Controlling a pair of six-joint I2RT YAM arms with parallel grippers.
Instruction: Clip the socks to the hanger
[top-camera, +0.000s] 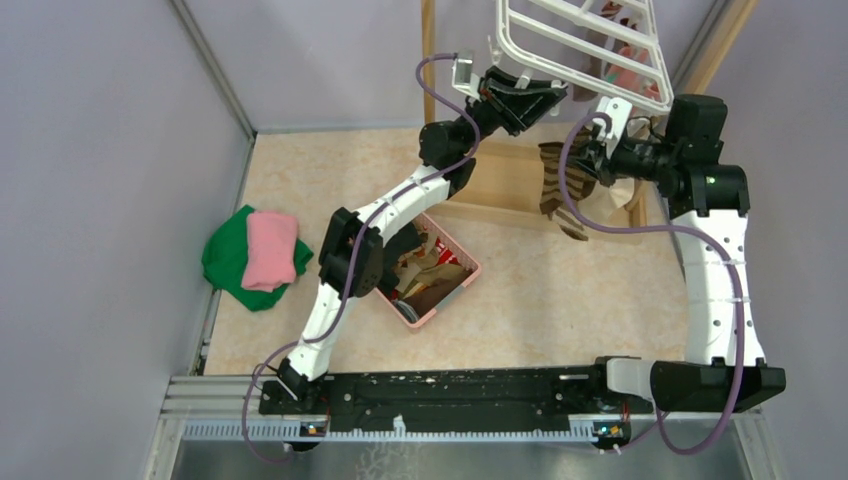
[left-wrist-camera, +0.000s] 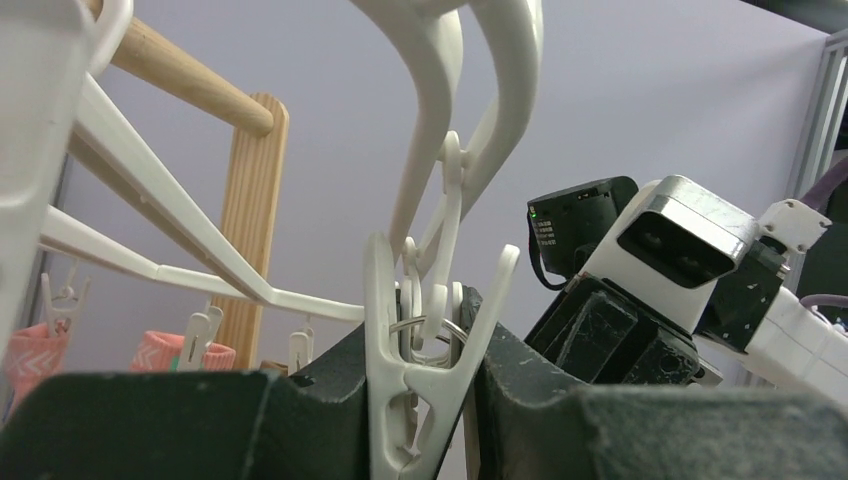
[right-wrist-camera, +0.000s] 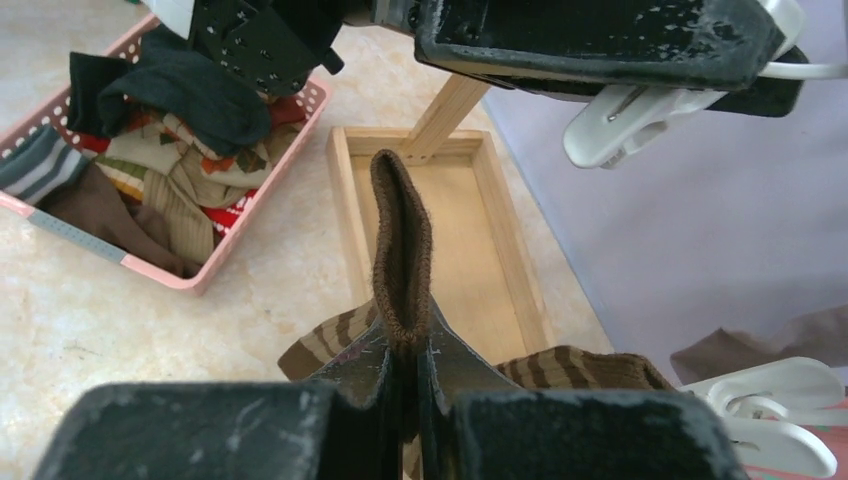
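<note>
The white hanger (top-camera: 600, 80) hangs at the top right of the top view. My left gripper (top-camera: 562, 90) is at its near edge. In the left wrist view that gripper is shut on a white clip (left-wrist-camera: 380, 300) that hangs from the hanger's frame. Brown striped sock fabric (top-camera: 553, 185) drapes below the right arm. My right gripper is shut on this brown sock (right-wrist-camera: 402, 230), whose cuff stands up above the fingertips, apart from the clip. Its striped parts spread out on both sides beneath the fingers.
Other clips (left-wrist-camera: 201, 335) hold pink socks (left-wrist-camera: 160, 350) farther along the hanger. A pink basket of socks (top-camera: 462, 255) stands on the table, beside the wooden stand's base (right-wrist-camera: 520, 290). Green cloth (top-camera: 225, 255) with a pink one (top-camera: 270, 250) lies at left.
</note>
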